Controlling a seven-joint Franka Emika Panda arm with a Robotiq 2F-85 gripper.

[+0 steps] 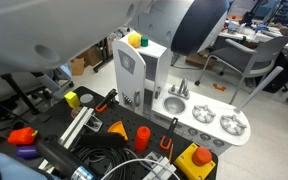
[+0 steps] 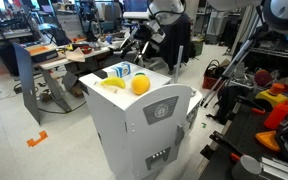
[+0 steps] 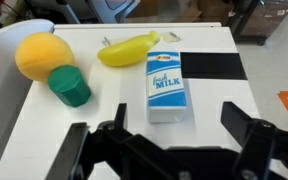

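A blue and white milk carton lies on the white top of a toy kitchen unit. In the wrist view my gripper is open, its dark fingers spread to either side of the carton's near end, with nothing gripped. To the left are an orange ball-like fruit and a green cylindrical piece; a yellow banana-like piece lies behind the carton. Exterior view 2 shows the carton and the orange fruit on the unit's top.
Below the top, the toy kitchen has a sink and burners. A black patch lies right of the carton. Tools, cables and a red cylinder crowd the dark table in front.
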